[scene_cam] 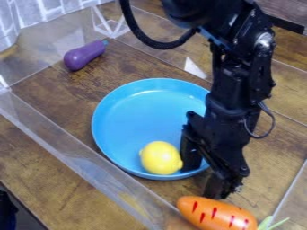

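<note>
A blue plastic bowl (126, 117) rests on the wooden surface, holding a yellow lemon (161, 158) near its front. My black gripper (204, 162) is low at the bowl's right side, just right of the lemon, its fingers open and partly dark against each other. An orange toy carrot (217, 214) with red marks and a green top lies in front of the bowl at the lower right.
A purple eggplant (84, 54) lies at the upper left. Transparent plastic edging runs along the left and front. Bare wood (54, 90) shows left of the bowl.
</note>
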